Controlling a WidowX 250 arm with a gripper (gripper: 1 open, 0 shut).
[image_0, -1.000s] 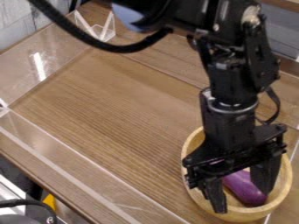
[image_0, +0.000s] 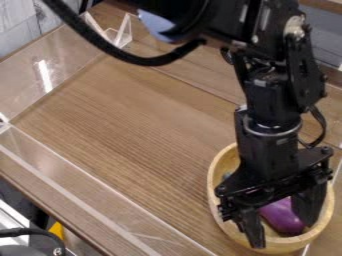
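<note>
A black robot gripper (image_0: 278, 214) reaches down from the top right into a yellow bowl (image_0: 221, 183) at the lower right. It is open, its fingers inside the bowl on either side of a purple object (image_0: 279, 217), elongated like an eggplant, lying in the bowl. The gripper body hides much of the bowl's interior.
The wooden table surface (image_0: 120, 120) is bare across the middle and left. Clear plastic edging runs along its left and back sides. Black cables and a yellow item sit at the bottom left corner, beside the table's edge.
The gripper has shifted slightly over the bowl, its fingers now a little lower around the purple object. The bowl stays in about the same place.
</note>
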